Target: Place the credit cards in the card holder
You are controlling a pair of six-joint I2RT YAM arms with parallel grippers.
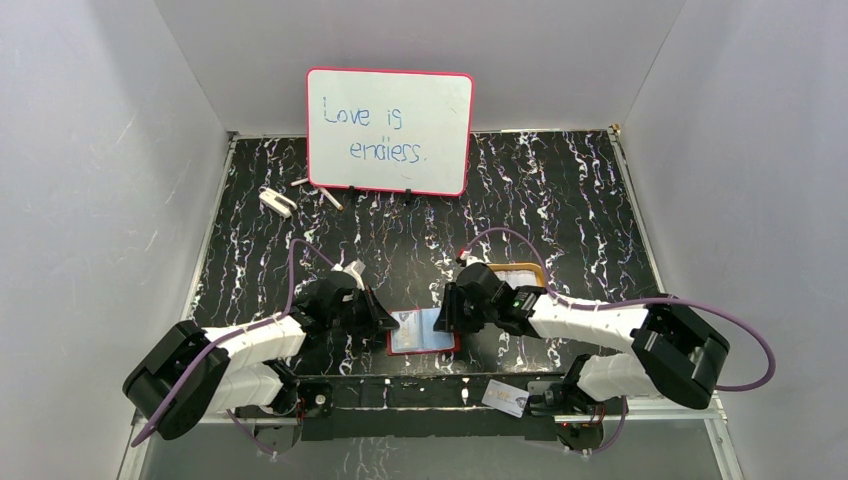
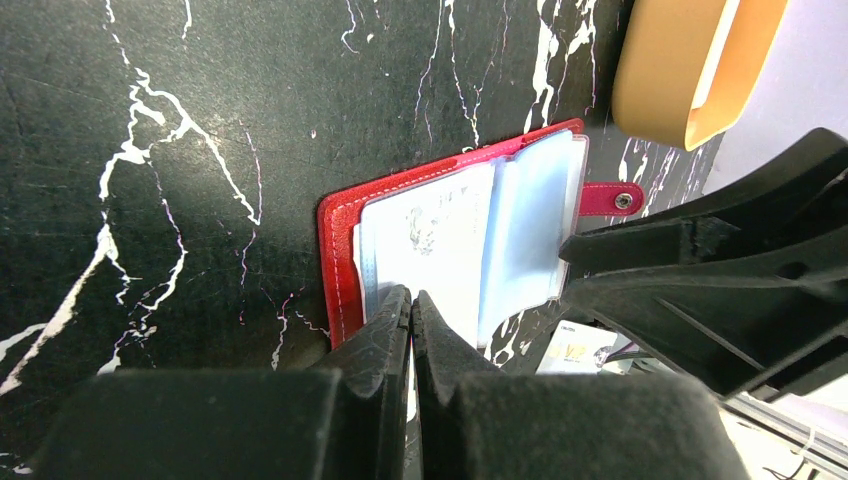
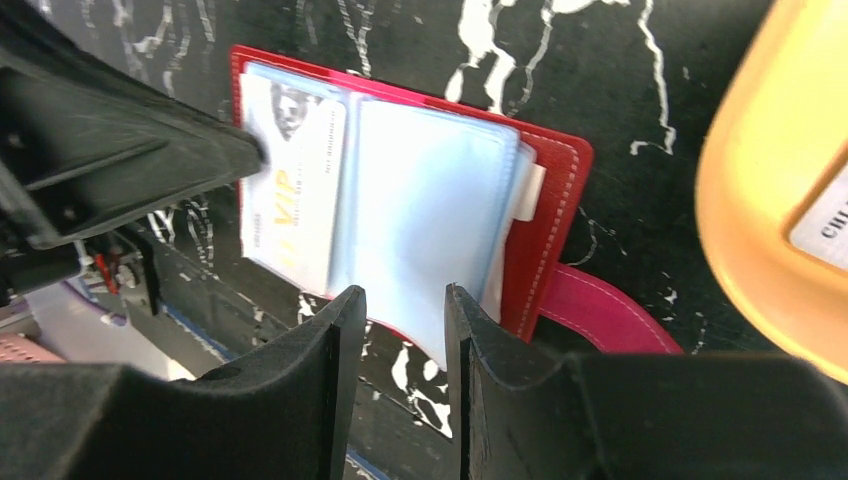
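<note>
The red card holder [image 2: 340, 230] lies open on the marble table with clear sleeves; a white VIP card [image 3: 290, 190] sits in the sleeve on the left side. My left gripper is shut, its tips at the holder's left edge, nothing visible between them. My right gripper is open, over the right edge of the holder's blue sleeves [image 3: 430, 200]. A loose card [image 1: 505, 397] lies at the table's front edge, below the holder in the top view.
An orange tray [image 3: 740, 230] with cards is right of the holder. A whiteboard [image 1: 388, 130] and small white items [image 1: 278, 202] stand at the back. The middle rear table is clear.
</note>
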